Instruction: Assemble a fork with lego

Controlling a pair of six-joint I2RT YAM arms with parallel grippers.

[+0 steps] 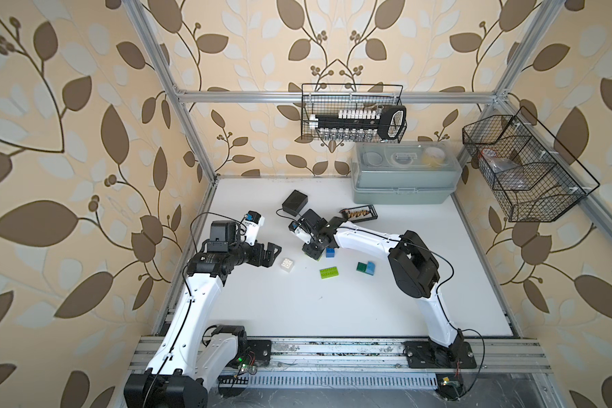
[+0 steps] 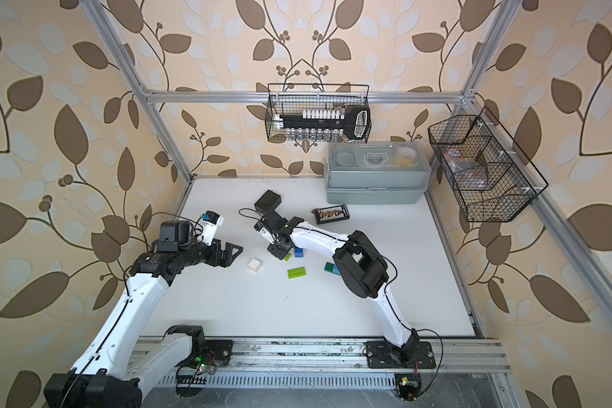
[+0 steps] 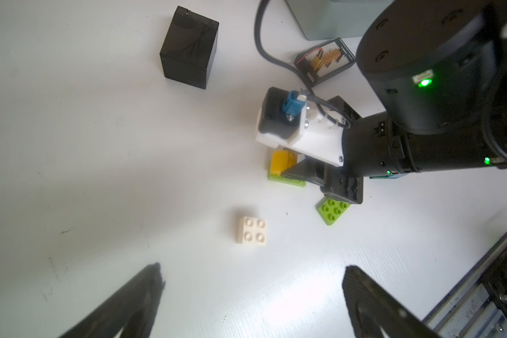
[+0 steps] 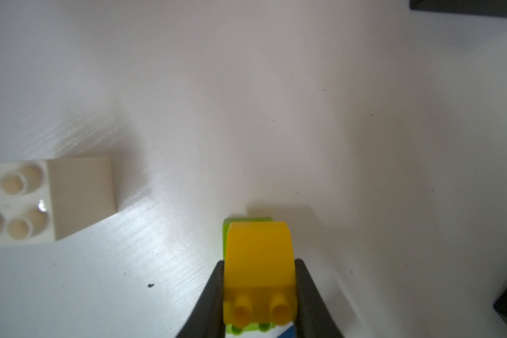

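My right gripper is shut on a yellow brick (image 4: pixel 259 253), its fingers along both sides. Under the yellow brick is a green brick (image 3: pixel 291 181); whether the two are pressed together cannot be told. A second green brick (image 1: pixel 328 272) lies loose toward the front, and a blue brick (image 1: pixel 330 252) is close by the right gripper. Farther right, a dark green brick (image 1: pixel 361 267) touches a lighter blue one (image 1: pixel 370 268). The white brick (image 3: pixel 253 231) stands alone between the arms. My left gripper is open and empty, above the table left of the white brick.
A black box (image 1: pixel 294 202) and a small dark-framed case (image 1: pixel 358 213) lie behind the right gripper. The grey-green toolbox (image 1: pixel 406 176) fills the back right. The front of the white table (image 1: pixel 285 312) is otherwise clear.
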